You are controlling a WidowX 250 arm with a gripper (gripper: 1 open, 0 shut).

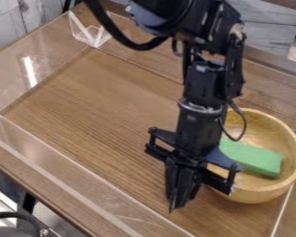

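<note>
My black gripper [178, 194] reaches down from the top to the wooden table, at the near left edge of a wooden bowl [268, 130]. Its fingers are shut, with nothing seen between them. A green block [255, 159] lies inside the bowl, partly hidden behind the gripper.
The wooden table [82, 120] is clear across its left and middle. Clear plastic pieces stand at the top left edge and the left side. A black cable lies at the bottom left corner.
</note>
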